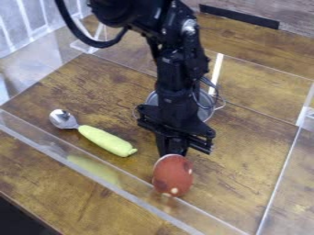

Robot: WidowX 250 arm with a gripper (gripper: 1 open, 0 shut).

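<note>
My black gripper point(170, 147) is lowered near the middle of the wooden table, its tip just behind a red rounded object point(172, 176). Whether anything is between the fingertips is hard to see; the gripper looks shut. A spoon with a pale yellow-green handle point(106, 139) lies to the left. A light metal item behind the gripper is mostly hidden by the arm.
Clear plastic walls border the work area at the front, left and right. Bare wood point(252, 156) is free to the right and at the back left.
</note>
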